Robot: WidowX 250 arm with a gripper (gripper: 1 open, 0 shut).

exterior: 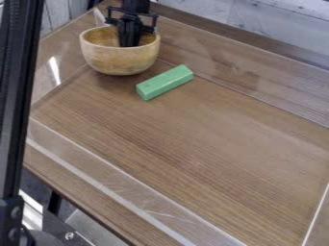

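Observation:
A wooden bowl (pixel 111 58) sits toward the upper left of the table. My black gripper (pixel 130 35) reaches down into it from above, near the back part of the bowl. Its fingertips are hidden inside the bowl, and I cannot tell what, if anything, is between them. A green block (pixel 164 83) lies on the table just to the right and front of the bowl, apart from it.
The wooden table (pixel 193 154) is clear across the middle, front and right. A white wall (pixel 257 21) runs along the back. A black arm structure stands along the left edge of the view.

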